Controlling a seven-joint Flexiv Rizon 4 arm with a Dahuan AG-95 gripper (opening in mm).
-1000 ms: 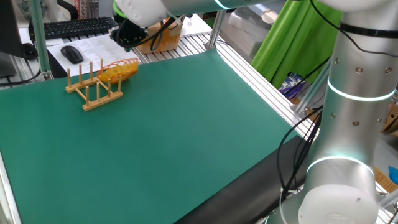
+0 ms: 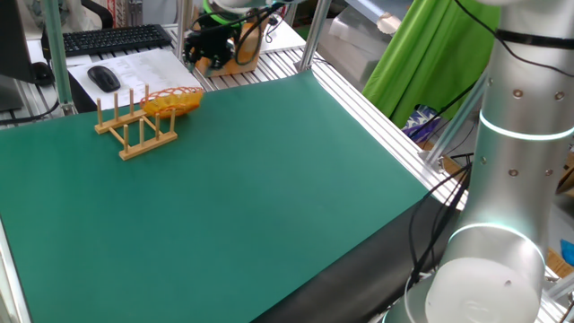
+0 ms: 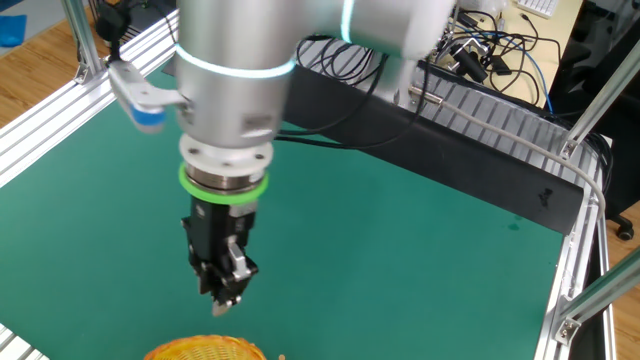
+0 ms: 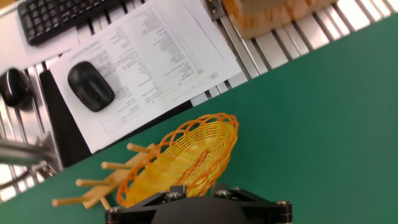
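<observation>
A yellow woven basket with an orange looped rim (image 2: 172,101) rests tilted against the far side of a wooden peg rack (image 2: 148,139) on the green table. In the wrist view the basket (image 4: 198,158) lies just beyond the fingertips, partly covering the rack (image 4: 115,177). My gripper shows a gap between its fingers, with nothing held in it. Exterior view 2 has the gripper (image 3: 222,306) pointing down, above and apart from the basket (image 3: 205,350), which is cut off by the lower edge.
Beyond the cloth's far edge lie a black mouse (image 2: 104,79), printed papers (image 4: 158,62) and a keyboard (image 2: 106,40). A brown box (image 2: 240,61) stands behind the gripper. Most of the green cloth (image 2: 269,197) is bare.
My gripper has risen and moved right in exterior view 1, away from the basket. The basket has tipped to a flatter pose, while the rack has stayed put.
</observation>
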